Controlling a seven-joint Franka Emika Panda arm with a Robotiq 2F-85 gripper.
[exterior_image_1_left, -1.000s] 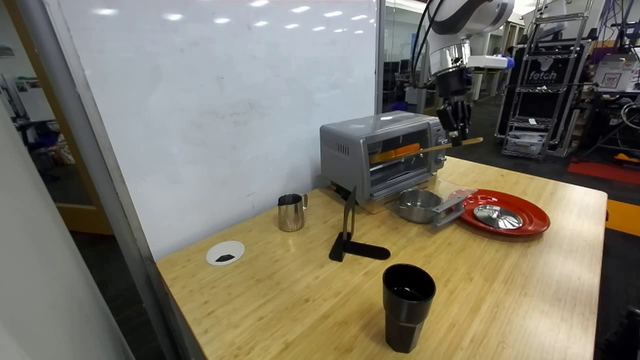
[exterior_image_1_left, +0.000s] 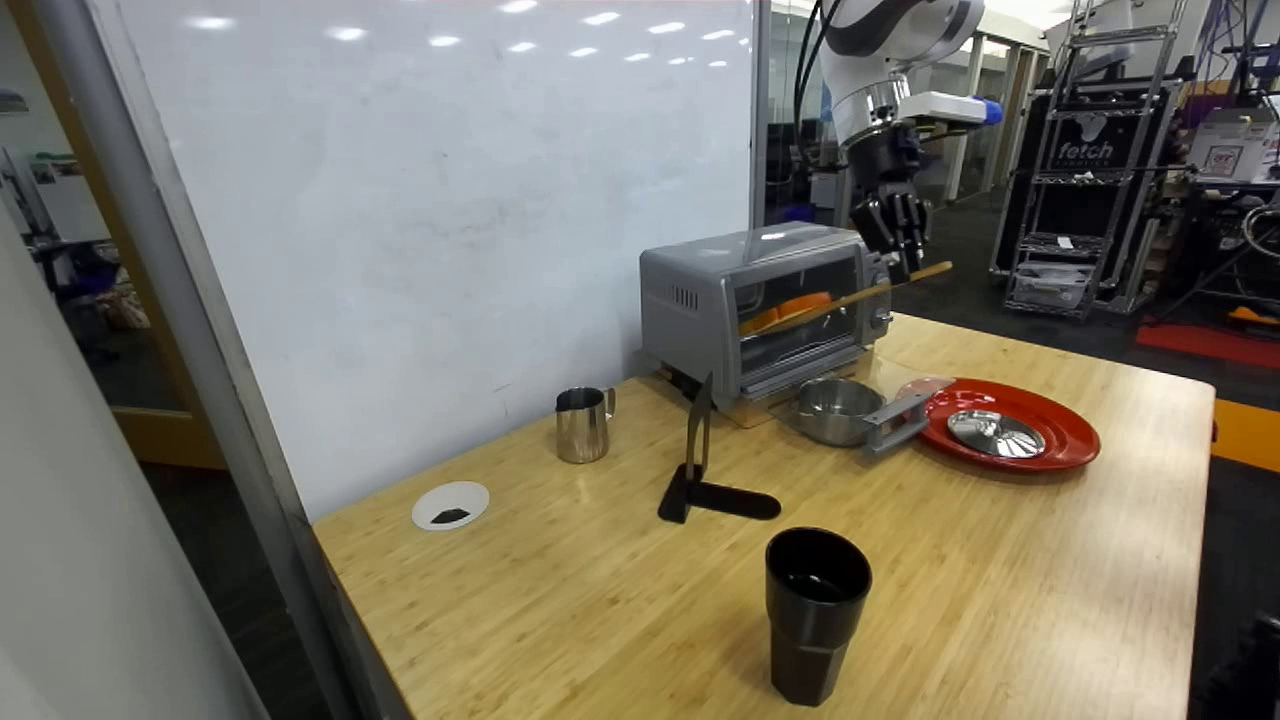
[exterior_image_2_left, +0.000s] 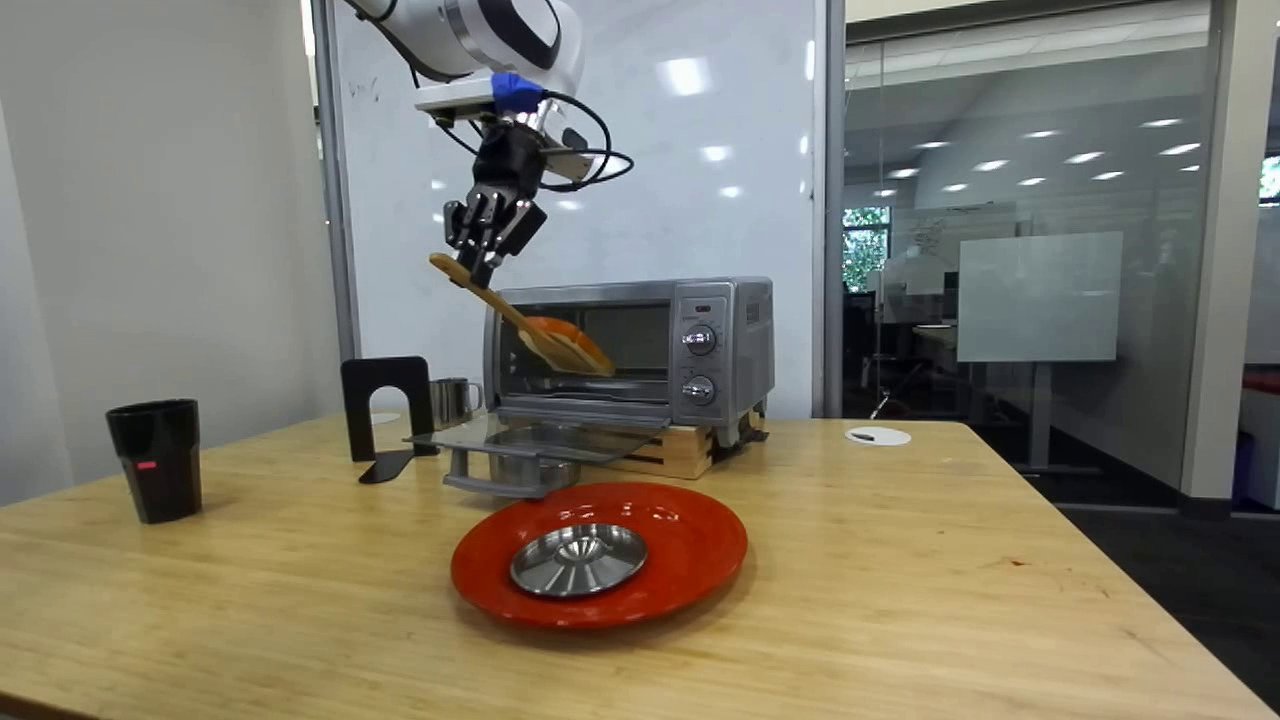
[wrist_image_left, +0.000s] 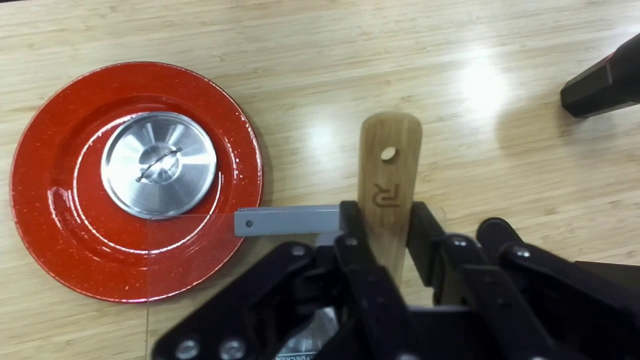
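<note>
My gripper is shut on the handle of a wooden spatula (wrist_image_left: 391, 162), which has a hole near its end. In exterior view 2 the spatula (exterior_image_2_left: 510, 312) slopes down from my gripper (exterior_image_2_left: 477, 270) to its broad blade. An orange piece of food (exterior_image_2_left: 558, 334) lies on that blade, in front of the toaster oven (exterior_image_2_left: 734, 348). The oven's glass door (exterior_image_2_left: 576, 439) is lowered open. From exterior view 1, the orange piece (exterior_image_1_left: 786, 312) shows against the oven opening; whether any of it is inside, I cannot tell. The wrist view hides the blade behind my fingers (wrist_image_left: 351, 225).
A red plate (exterior_image_2_left: 708, 540) holding a metal lid (exterior_image_2_left: 578, 560) sits before the oven. A metal pot (exterior_image_1_left: 836, 412) is below the door. The black bookend (exterior_image_1_left: 732, 500), steel pitcher (exterior_image_1_left: 583, 426) and black cup (exterior_image_1_left: 816, 612) stand apart. The table's right side is clear.
In exterior view 1 my gripper has shifted left and slightly up. The spatula has gone from nearly level to a steeper slope, blade end lower, with the orange piece still on it.
</note>
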